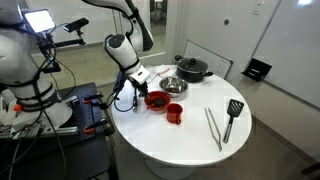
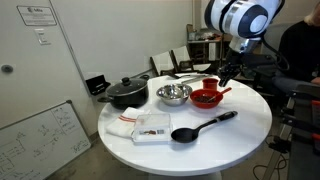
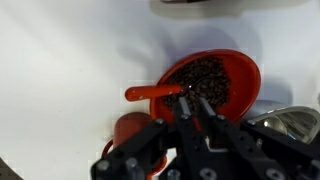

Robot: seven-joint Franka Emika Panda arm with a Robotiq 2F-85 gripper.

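Note:
A red bowl [image 3: 237,73] of dark beans [image 3: 203,75] sits on the white table. From it a red-handled utensil [image 3: 150,93] sticks out over the rim, its far end among the beans; in exterior view 2 the red handle [image 2: 224,91] leans out at the bowl's right. My gripper is over the bowl, pointing down, its dark fingertips close together just beside the inner end of that handle. The wrist view does not make clear what is between the fingers. In exterior view 1 the arm partly hides the area around the bowl [image 1: 157,102].
A red mug [image 1: 174,113] and a metal bowl [image 1: 173,86] stand close to the red bowl. Farther off are a black pot [image 1: 193,68], a spatula [image 1: 234,115] and tongs [image 1: 214,126]. A black ladle [image 2: 190,133] and a clear container [image 2: 151,128] lie on the other side.

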